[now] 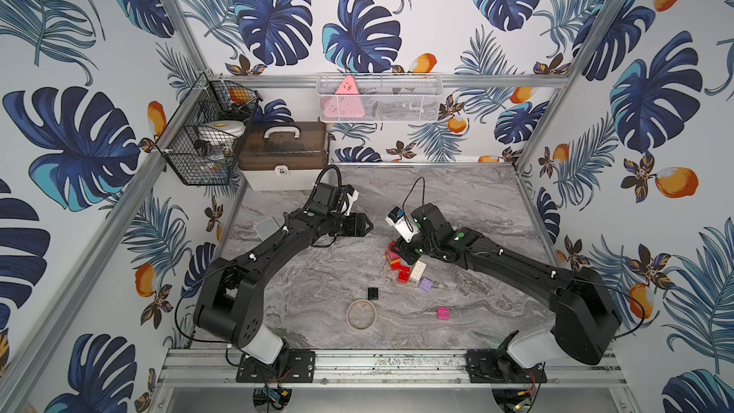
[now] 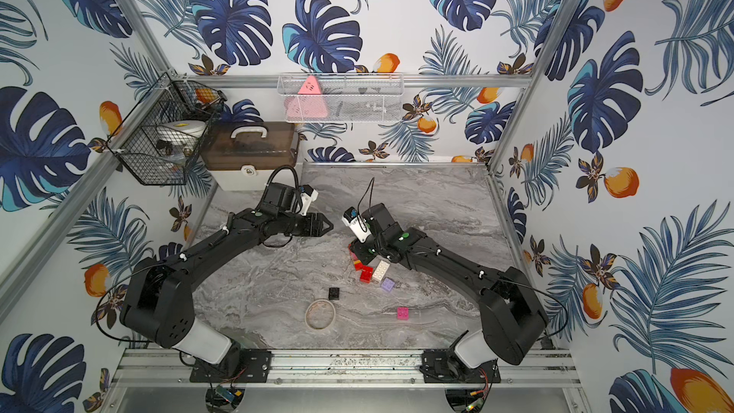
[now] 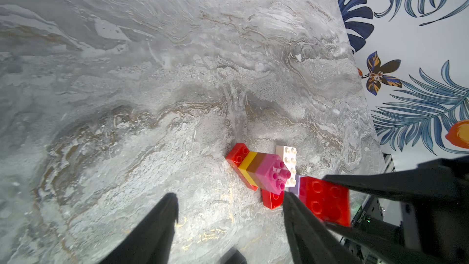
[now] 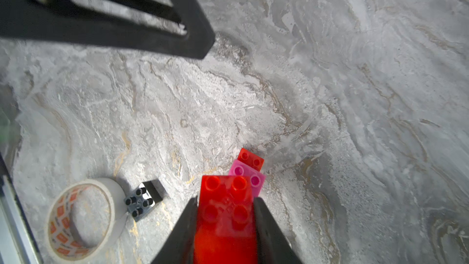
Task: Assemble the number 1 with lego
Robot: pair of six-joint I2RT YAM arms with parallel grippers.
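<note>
In the left wrist view, a small stack [image 3: 256,166] of red, yellow, brown and pink bricks stands on the table beside a white brick [image 3: 286,161] and a red brick [image 3: 272,199]. My right gripper is shut on a red brick [image 4: 225,195], held above the stack, whose pink top [image 4: 246,171] shows behind it in the right wrist view. My left gripper is open and empty, left of the right one and higher than the bricks. A black brick [image 1: 372,293], a lilac brick [image 1: 426,283] and a pink brick [image 1: 442,313] lie nearer the front.
A tape roll [image 1: 361,314] lies at the front middle. A lidded box [image 1: 283,153] stands at the back left, with wire baskets [image 1: 378,98] mounted on the frame above. The back right of the table is clear.
</note>
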